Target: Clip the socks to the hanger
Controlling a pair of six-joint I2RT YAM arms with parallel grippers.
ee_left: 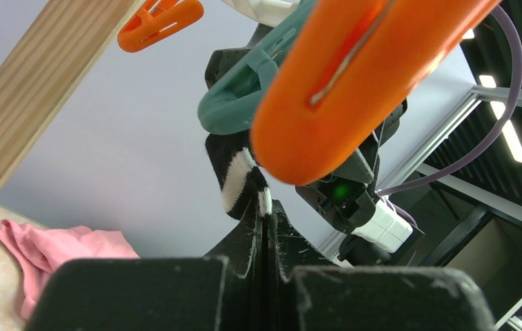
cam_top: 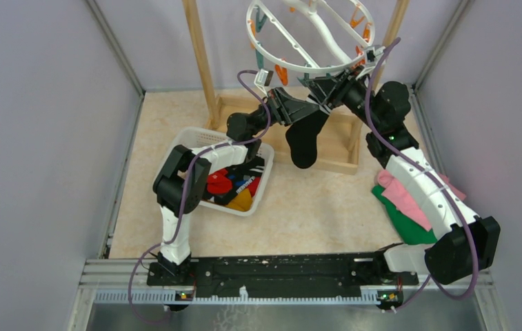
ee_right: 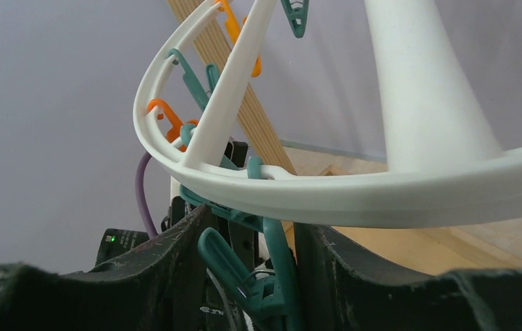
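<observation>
A black sock [cam_top: 304, 143] with white stripes at its cuff hangs below the front of the round white hanger [cam_top: 292, 63]. My left gripper is shut on the striped cuff, pinching its edge between the fingertips. Up at the hanger's rim, my right gripper stands part open, with its fingers on either side of a teal clip [ee_right: 276, 269]. That clip hangs from the ring by its hook. In the left wrist view, an orange clip [ee_left: 354, 83] close to the camera covers part of the right gripper. Whether the cuff lies inside the teal clip is hidden.
More clips hang round the ring, among them an orange clip [cam_top: 281, 74]. A white basket [cam_top: 266, 181] of socks stands below my left arm. Pink cloth [cam_top: 404, 196] and green cloth [cam_top: 401, 219] lie at the right. Wooden posts [cam_top: 199, 58] flank the hanger.
</observation>
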